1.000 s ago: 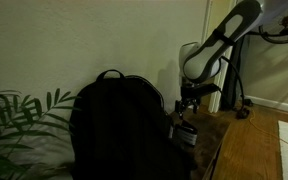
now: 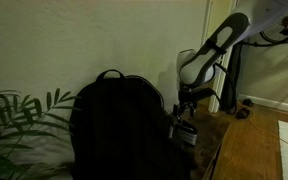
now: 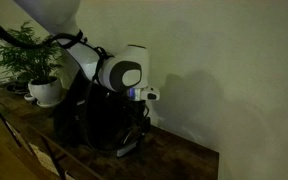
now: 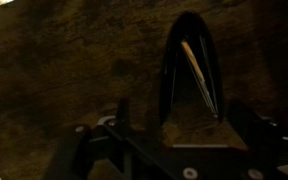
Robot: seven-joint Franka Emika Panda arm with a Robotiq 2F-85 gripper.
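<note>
A dark, narrow oval container (image 4: 167, 82) lies below the camera in the wrist view, with a thin brown stick (image 4: 194, 68) inside it. My gripper is open, its dark fingers spread to either side of the container's near end. In exterior view 1 the gripper (image 2: 187, 107) points down just above a dark object with a pale band (image 2: 185, 133). Exterior view 2 shows the white and black hand (image 3: 126, 72) above the dark bag, its fingers hard to make out in the shadow.
A large black bag (image 2: 124, 125) stands against the wall beside the arm. A leafy plant in a white pot (image 3: 47, 93) is at the far end of the dark wooden surface (image 3: 184, 155). Right of the bag in exterior view 2, that surface is bare.
The arm has come down slightly and shifted a little left in exterior view 1. The bag and the banded object have not visibly moved.
</note>
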